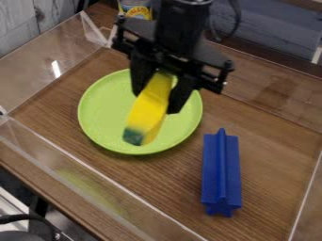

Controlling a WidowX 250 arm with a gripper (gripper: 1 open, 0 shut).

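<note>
My black gripper (157, 80) reaches down from the top over a light green plate (104, 114), shut on a yellow object (150, 113) with a dark green tip. The object hangs tilted over the plate; whether it touches the plate I cannot tell.
A blue bar-shaped object (220, 172) lies on the wooden table at the right. Part of another yellow item (134, 9) shows at the back, behind the arm. The table's left and near side is mostly clear, bordered by a transparent edge.
</note>
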